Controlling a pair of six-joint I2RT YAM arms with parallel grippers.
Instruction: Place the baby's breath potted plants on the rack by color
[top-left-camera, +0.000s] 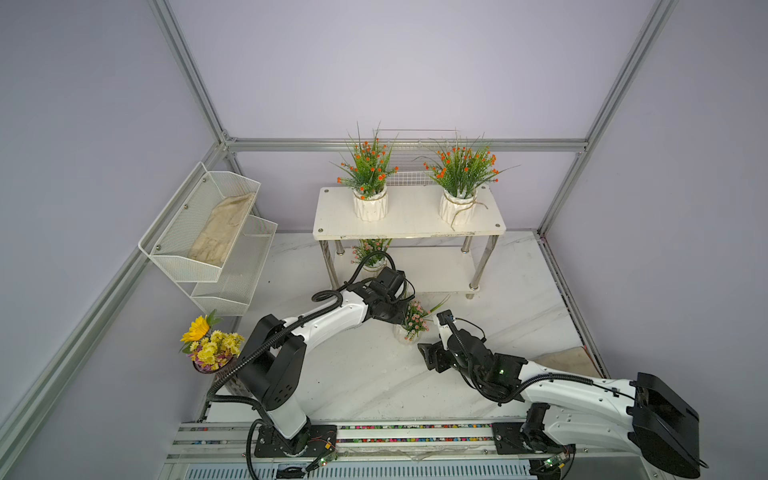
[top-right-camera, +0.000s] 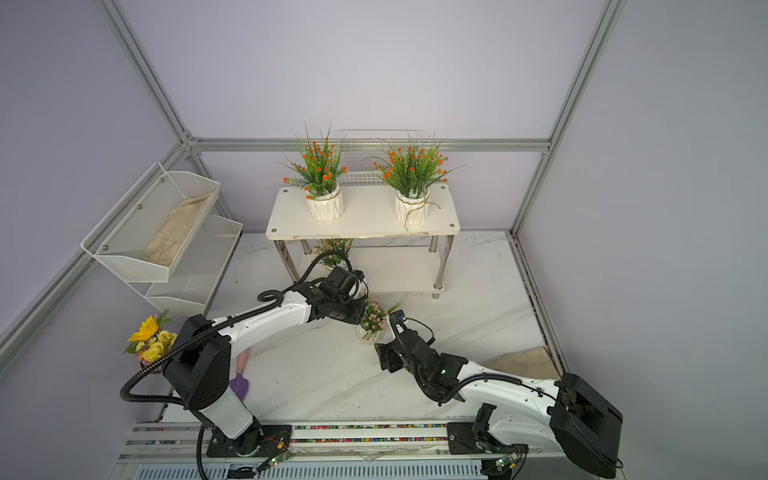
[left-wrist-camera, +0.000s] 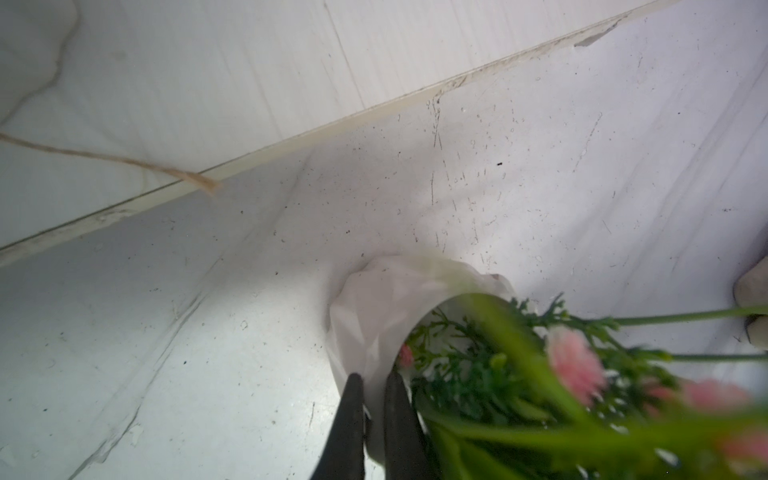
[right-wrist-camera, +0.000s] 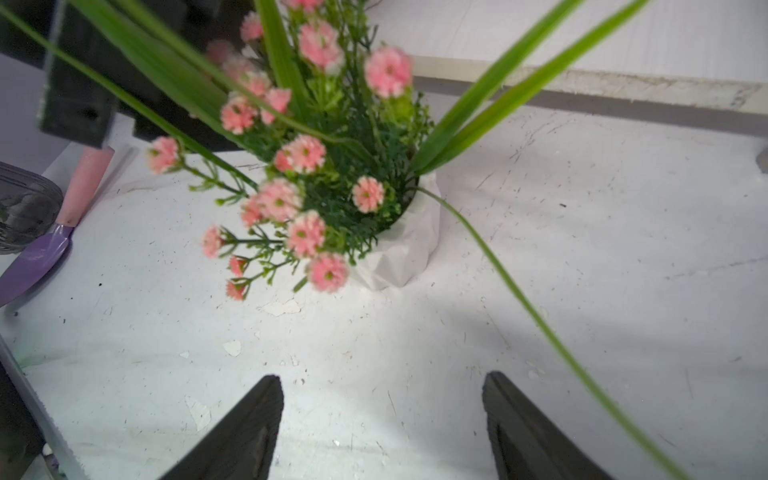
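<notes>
A white faceted pot of pink baby's breath (right-wrist-camera: 400, 244) stands in front of the rack (top-left-camera: 409, 228). Its wall (left-wrist-camera: 376, 292) passes between the close-set fingers of my left gripper, which is shut on the rim. Whether the pot's base touches the table I cannot tell. My right gripper is open and empty, its fingers wide apart, just right of and in front of that pot. Two orange-flowered plants in white pots, one left (top-left-camera: 370, 204) and one right (top-left-camera: 457, 206), sit on the top shelf. Another pink plant (top-left-camera: 370, 250) is on the lower shelf, partly behind my left arm.
The right half of the lower shelf (top-left-camera: 440, 272) is bare. A white wire basket (top-left-camera: 200, 272) and a yellow bouquet (top-left-camera: 212, 344) are at the left. A purple trowel (top-right-camera: 240, 384) lies by the left arm. Cloth (top-right-camera: 524, 363) lies at the right edge.
</notes>
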